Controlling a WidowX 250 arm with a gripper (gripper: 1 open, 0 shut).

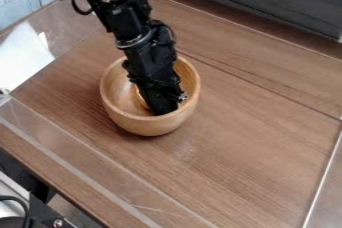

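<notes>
A round wooden bowl [134,119] sits on the wooden table, left of centre. My black gripper [163,99] reaches down from the upper left, its tip low inside the bowl toward the right side. A small orange object [138,96] shows at the gripper's left inside the bowl, mostly hidden behind it. The fingertips are dark and crowded against the bowl's contents, so whether they are apart or together is hard to see.
The table [254,122] is bare to the right and in front. A white sheet [19,54] lies at the left edge, and a grey wall [254,12] runs along the back.
</notes>
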